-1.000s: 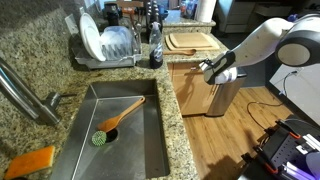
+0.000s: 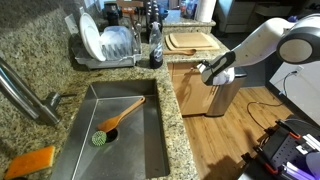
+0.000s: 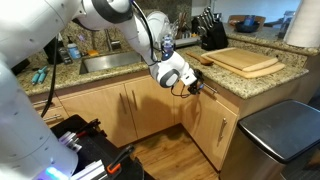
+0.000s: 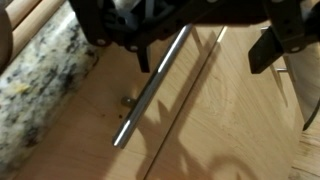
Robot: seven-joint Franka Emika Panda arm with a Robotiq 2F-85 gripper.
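In the wrist view a silver bar handle is mounted on a light wood drawer front just below the granite counter edge. My gripper is open, with one dark finger on the counter side of the bar and the other finger well out on the far side. The bar's upper end runs behind the gripper body. Whether either finger touches it, I cannot tell. From outside, the gripper is at the cabinet front under the counter, and the gripper looks small there.
Cutting boards lie on the counter above the cabinet. A dish rack, a bottle and the sink with a wooden-handled brush are further along. A dark-topped bin stands beside the cabinet. Wood floor lies open in front.
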